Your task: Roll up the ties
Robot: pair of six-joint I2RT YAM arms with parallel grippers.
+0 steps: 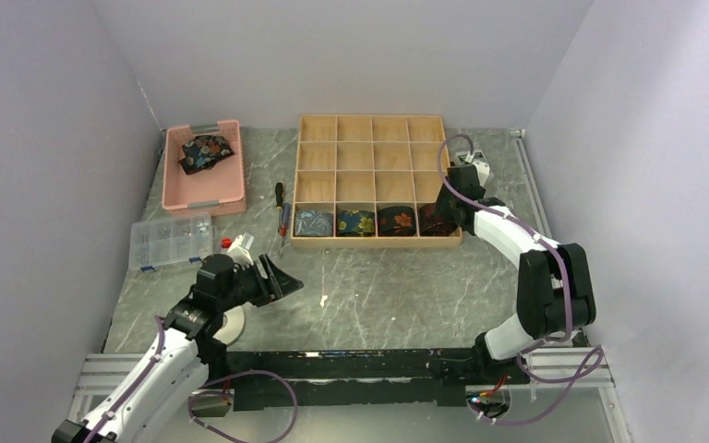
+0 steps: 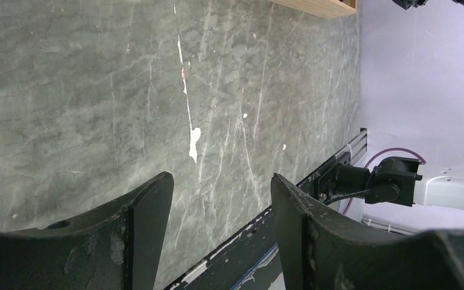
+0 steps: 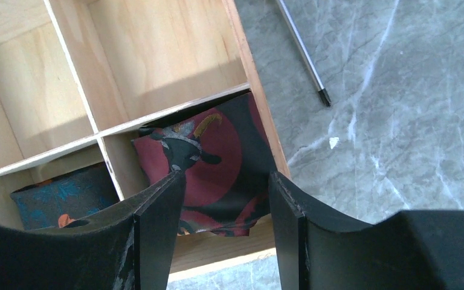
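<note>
In the wooden organizer, the front row of compartments holds a grey tie, a blue-yellow tie, a dark flowered tie and a dark red tie at the right end. Over that last compartment hangs my right gripper, open, its fingers spread above the folded dark red cloth. A further dark patterned tie lies in the pink basket. My left gripper stands part open above bare tabletop at the front left, nothing between its fingers.
The organizer's rows behind are empty. Left of it lie screwdrivers and a clear plastic box. A thin pen-like rod lies right of the organizer. The front middle of the table is clear.
</note>
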